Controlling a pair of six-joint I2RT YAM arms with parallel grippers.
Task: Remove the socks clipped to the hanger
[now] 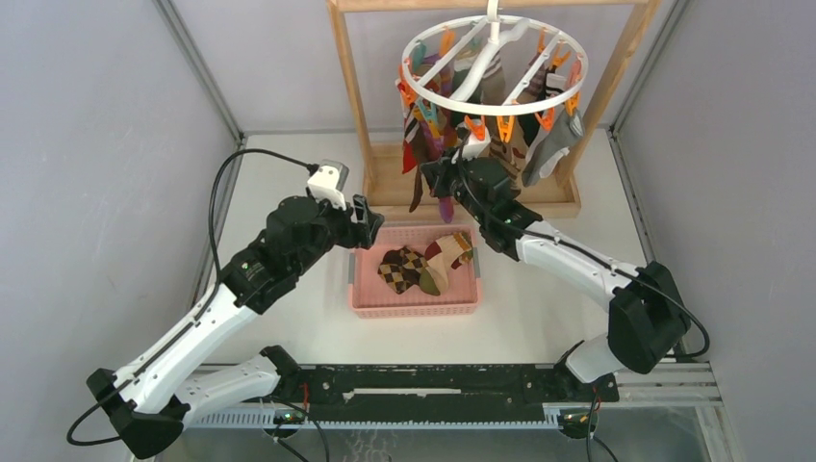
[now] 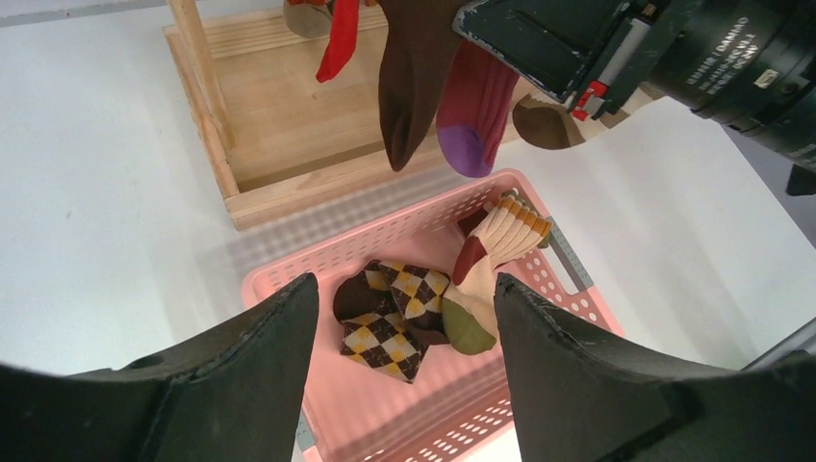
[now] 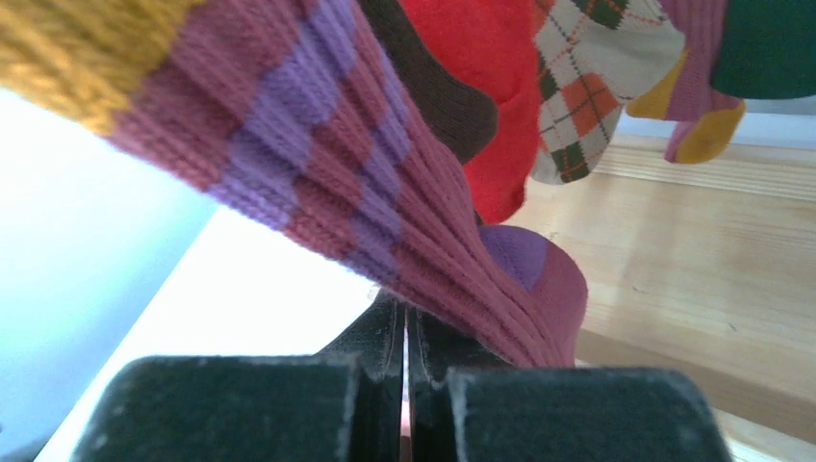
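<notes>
A round white hanger (image 1: 491, 106) carries socks on coloured clips. My right gripper (image 1: 428, 178) is shut among them; in the right wrist view a striped maroon-purple sock (image 3: 385, 212) with mustard top hangs right over its fingers (image 3: 577, 414), close against them; I cannot tell whether it is pinched. In the left wrist view that sock's purple toe (image 2: 467, 144) hangs beside a brown sock (image 2: 414, 77). My left gripper stands open above the pink basket (image 1: 414, 303), nothing between its fingers. Several socks lie in the basket, checkered (image 2: 380, 342) and cream (image 2: 491, 241).
The wooden frame (image 1: 344, 77) surrounds the hanger, with its base under the hanging socks. Grey walls stand at both sides. The white table (image 1: 279, 337) is clear around the basket.
</notes>
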